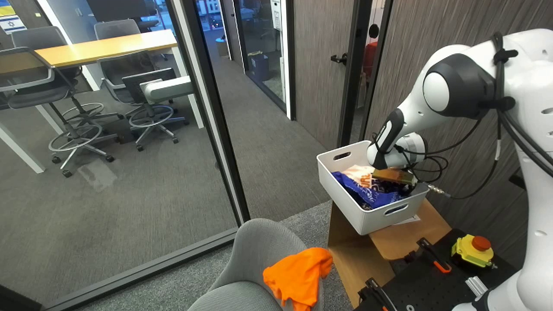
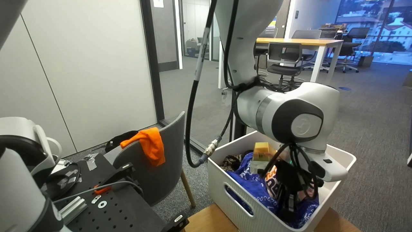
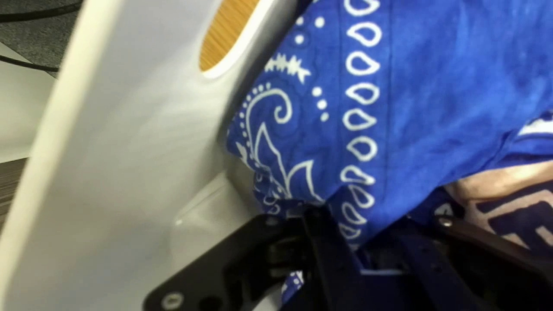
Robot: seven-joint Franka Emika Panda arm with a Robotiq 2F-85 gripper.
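A blue bandana with white patterns (image 3: 440, 83) lies bunched in the white basket (image 1: 346, 202). My gripper is down inside the basket, by its wall in the wrist view. Its black fingers (image 3: 332, 254) stand apart, and a fold of the bandana dips into the gap between them. How firmly they touch the fold is too dark to tell. In exterior view 2 the gripper (image 2: 288, 207) reaches into the cloths. A cloth with dark and orange lettering (image 1: 365, 179) lies beside the bandana. Exterior view 1 does not show the fingertips.
The basket stands on a wooden surface (image 1: 414, 230). An orange cloth (image 1: 300, 277) hangs over a grey chair (image 1: 259, 241). Near the arm's base, a black perforated board (image 1: 414, 285) bears a yellow box with a red button (image 1: 474, 249). Cables loop around the wrist.
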